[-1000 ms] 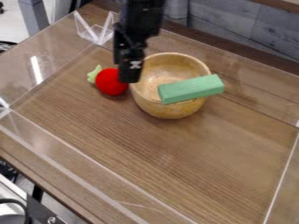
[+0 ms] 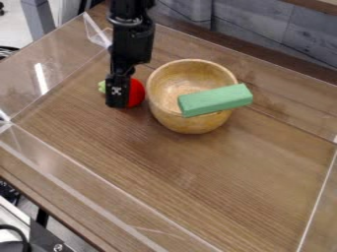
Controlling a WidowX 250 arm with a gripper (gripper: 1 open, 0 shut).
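Observation:
My black gripper (image 2: 116, 91) reaches down from the top onto a red, round object (image 2: 132, 94) with a green part at its left, left of a tan bowl (image 2: 184, 83). Its fingers are around or just over the red object; whether they grip it is unclear. A green block (image 2: 214, 98) rests tilted on the bowl's right rim.
The wooden table (image 2: 158, 187) is clear in front and to the right. A dark raised edge runs along the back right. A cable lies off the table at the lower left.
My gripper has come left and down from above the bowl onto the red object.

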